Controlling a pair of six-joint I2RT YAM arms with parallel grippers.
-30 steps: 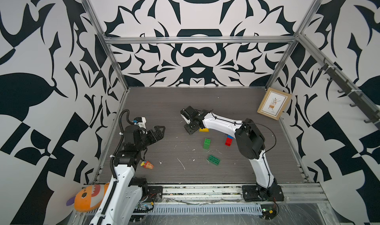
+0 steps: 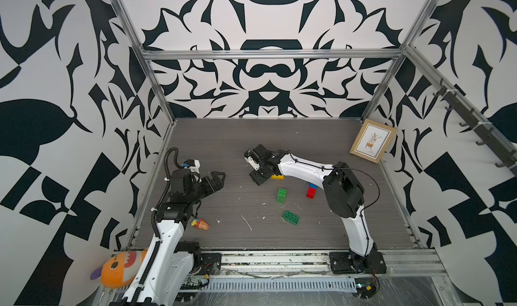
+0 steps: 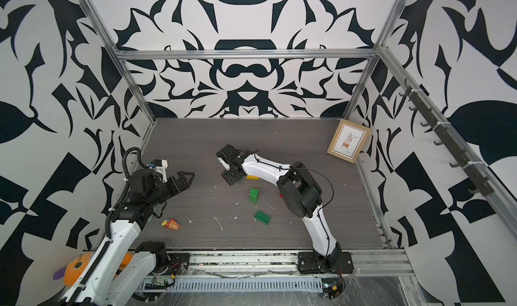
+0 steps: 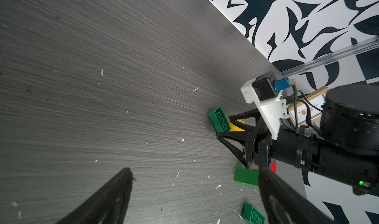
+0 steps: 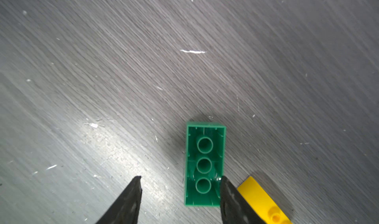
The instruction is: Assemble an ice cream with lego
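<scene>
A hollow green brick (image 5: 187,161) lies with its open underside facing up in the right wrist view. My right gripper stands open above it, the brick nearer the right finger (image 5: 229,202); contact cannot be judged. A yellow brick (image 5: 260,198) lies just beyond that finger. Toward the front are a green brick (image 2: 281,196), another green studded brick (image 2: 290,217) and a red brick (image 2: 310,193) with a blue one (image 2: 312,185) against it. Off to the left, my left gripper hangs open and empty over bare table.
A small ice-cream-shaped piece (image 2: 199,224) in orange, red and yellow lies by the left arm. A picture frame (image 2: 373,140) leans at the back right corner. The table's back (image 2: 258,133) and centre left are free.
My right gripper has shifted slightly toward the front, its arm turning a little. The left gripper has barely moved, and the bricks in view have stayed put.
</scene>
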